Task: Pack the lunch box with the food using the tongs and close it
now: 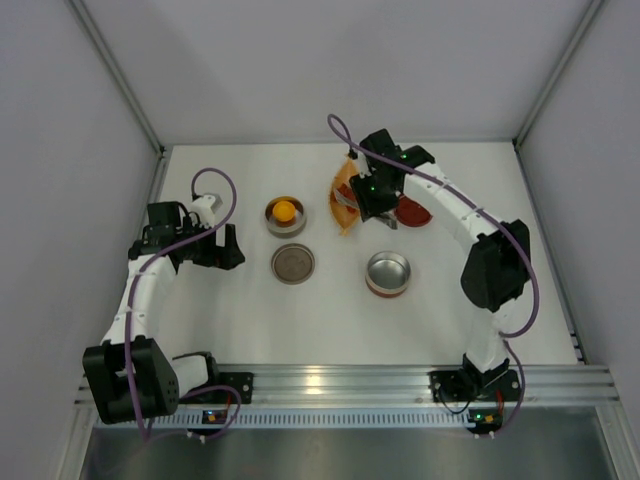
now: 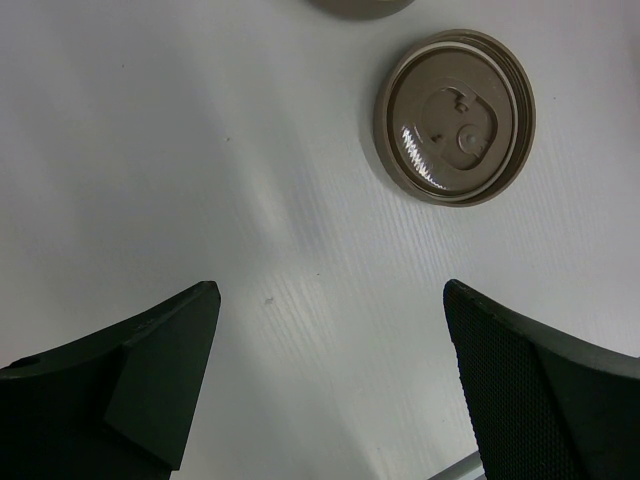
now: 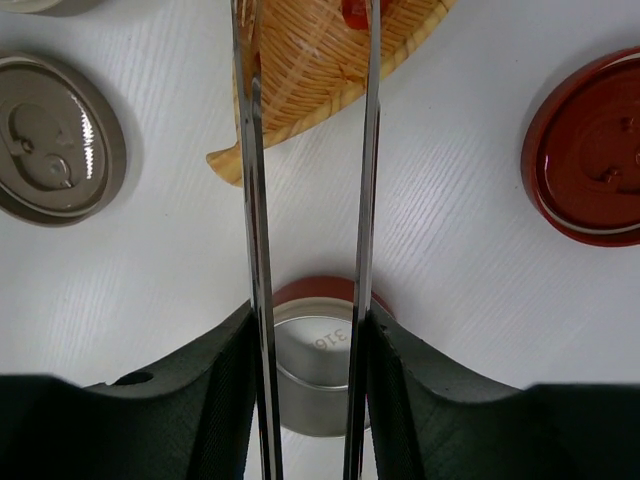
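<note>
My right gripper (image 1: 355, 197) hangs over the wicker tray (image 3: 300, 80), holding long metal tongs partly open above red food (image 3: 356, 12); whether they touch it is unclear. A steel container with a red base (image 1: 387, 272) is empty, front right. A grey container (image 1: 284, 227) holds an orange round item (image 1: 283, 211). A grey lid (image 1: 292, 263) and a red lid (image 3: 583, 150) lie on the table. My left gripper (image 1: 222, 246) is open and empty at the left, with the grey lid ahead in the left wrist view (image 2: 455, 120).
The white table (image 1: 325, 325) has free room along its front and at the back left. Walls border the table at back and sides.
</note>
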